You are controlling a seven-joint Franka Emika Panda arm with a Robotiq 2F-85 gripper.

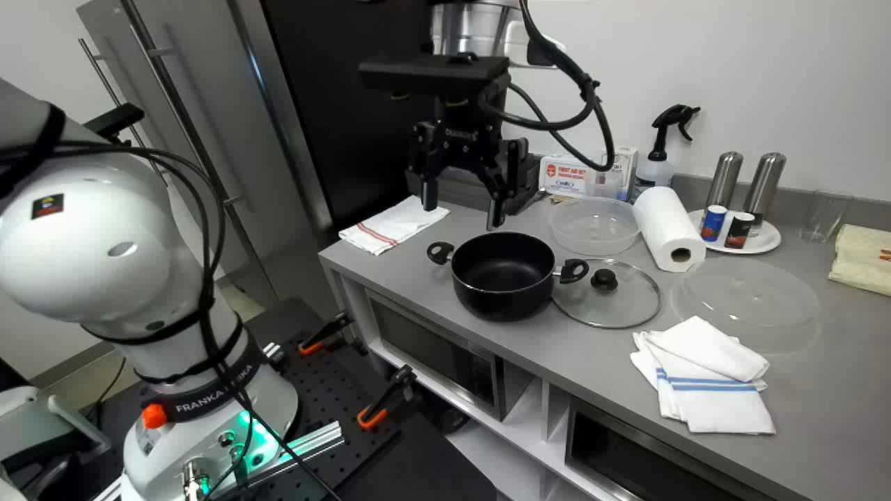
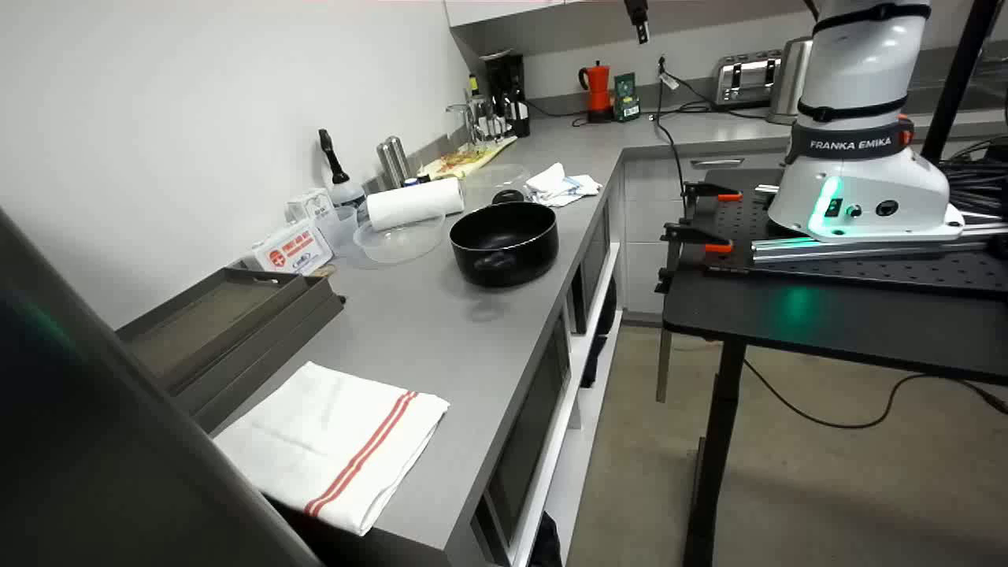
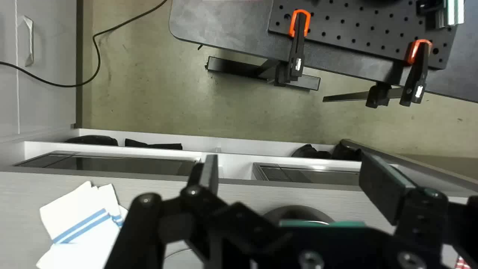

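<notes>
Above the counter hangs my gripper, its fingers wide apart and empty; in the wrist view the fingers stand far from each other. A black two-handled pot sits uncovered on the counter below and slightly to the right of the fingertips, well clear of them. Its inside looks empty. The glass lid with a black knob lies flat beside the pot. In the wrist view my gripper hides most of the pot. Exterior view 2 catches only a fingertip at the top edge.
A blue-striped towel lies near the counter's front edge, a red-striped towel at the near end. Behind the pot are a clear bowl, a paper roll, a spray bottle and a grey tray. Clear counter separates the pot and red-striped towel.
</notes>
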